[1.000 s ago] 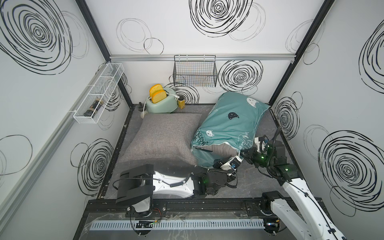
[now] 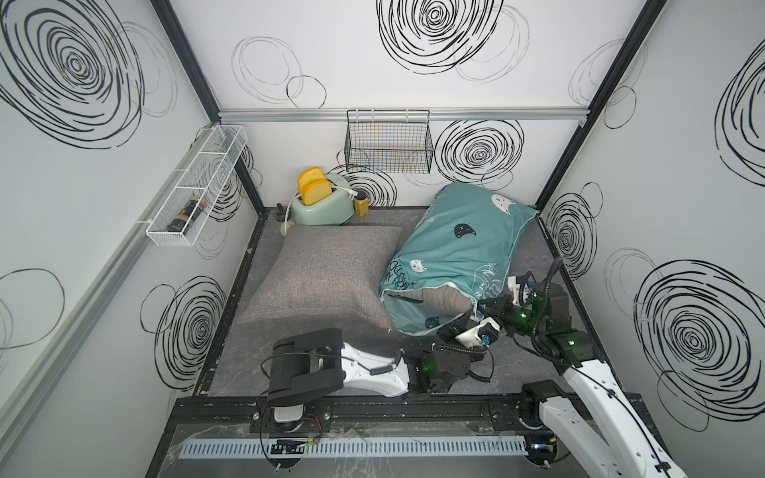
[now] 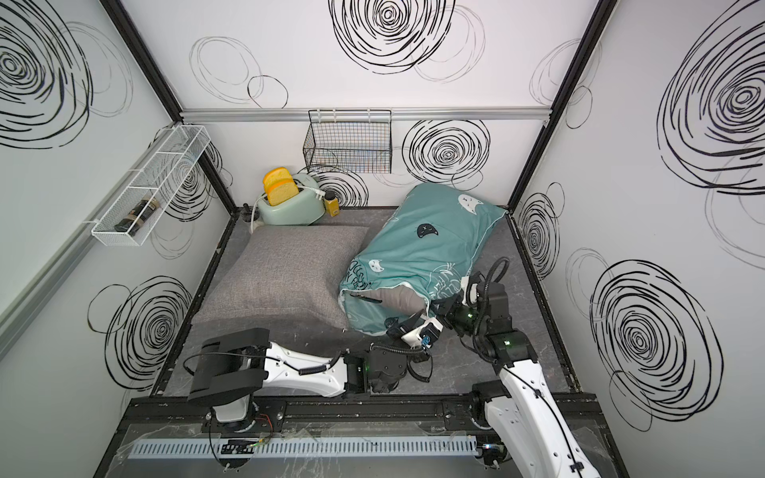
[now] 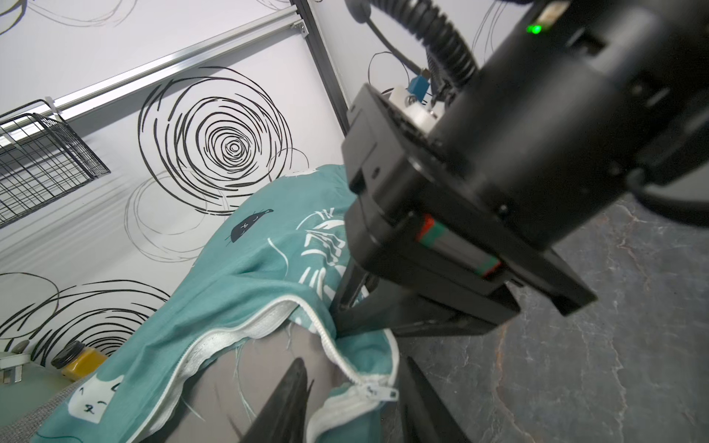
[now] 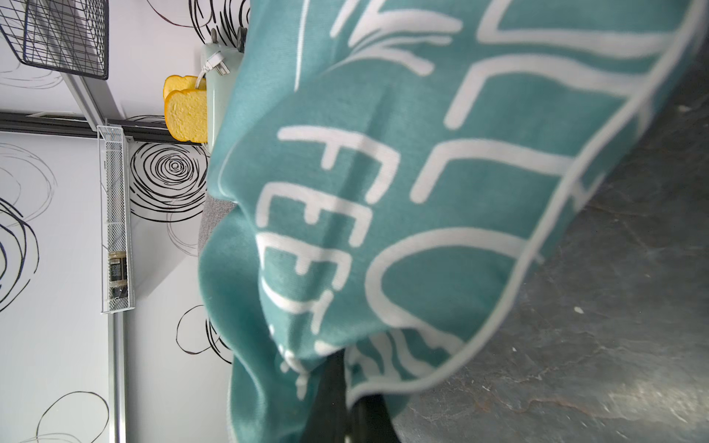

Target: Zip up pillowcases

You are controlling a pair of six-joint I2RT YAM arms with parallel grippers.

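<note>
The teal pillowcase with cat prints lies at the right, its near end gaping over a grey pillow. A white zipper runs along that opening; its pull sits near the corner, just in front of my left gripper, whose fingers are parted on either side below it. My right gripper is shut on the pillowcase's edge at the right corner of the opening, beside the left one in the top views.
A grey cushion lies left of the pillowcase. A green toaster stands at the back left. Wire baskets hang on the walls. Some bare floor shows at the front left.
My left arm has moved to the right, toward the right corner of the pillowcase's opening and my right gripper. The right arm is almost unmoved.
</note>
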